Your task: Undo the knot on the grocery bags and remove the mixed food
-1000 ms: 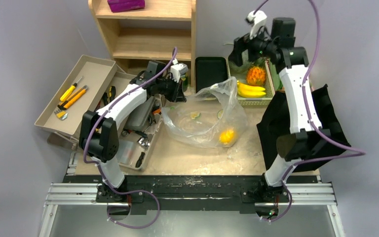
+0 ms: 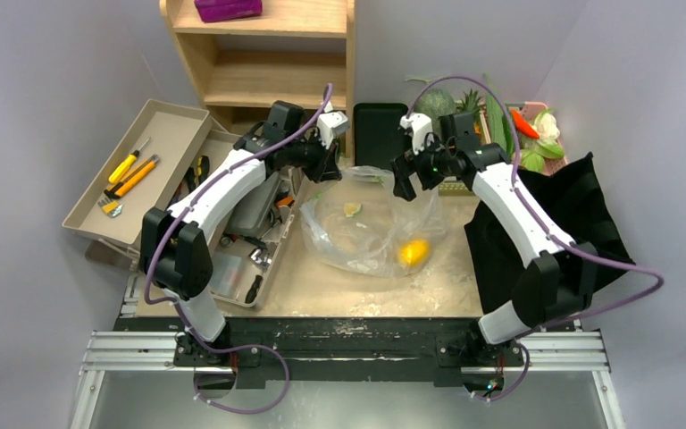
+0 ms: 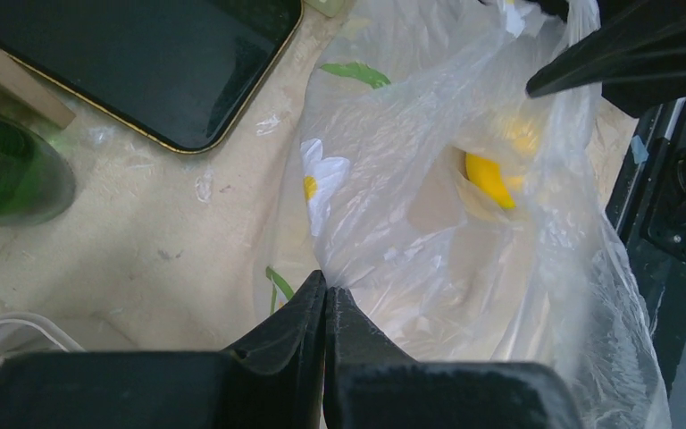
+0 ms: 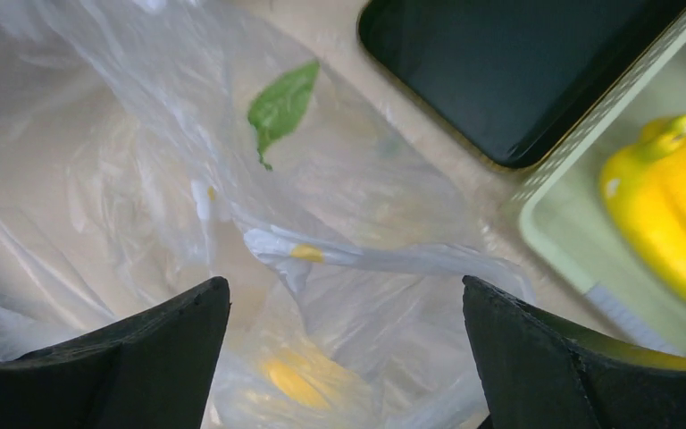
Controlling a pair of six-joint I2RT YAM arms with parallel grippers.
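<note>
A translucent plastic bag [image 2: 357, 232] lies loosened on the table, a yellow item [image 2: 414, 251] inside it, also showing through the plastic in both wrist views. My left gripper [image 2: 329, 174] is shut at the bag's upper left edge; in the left wrist view the plastic meets its fingertips [image 3: 317, 299]. My right gripper [image 2: 404, 179] stands open over the bag's upper right part, with plastic below and between its fingers.
A dark tray [image 2: 378, 134] and a basket of bananas and vegetables [image 4: 536, 192] stand behind. A green bottle [image 3: 18, 179] is near the left gripper. Tool boxes [image 2: 125, 134] fill the left; a black bag [image 2: 589, 223] lies right.
My right arm has swung down from above the produce basket to the bag. My left gripper has shifted slightly right, and the bag's raised upper right part sits lower.
</note>
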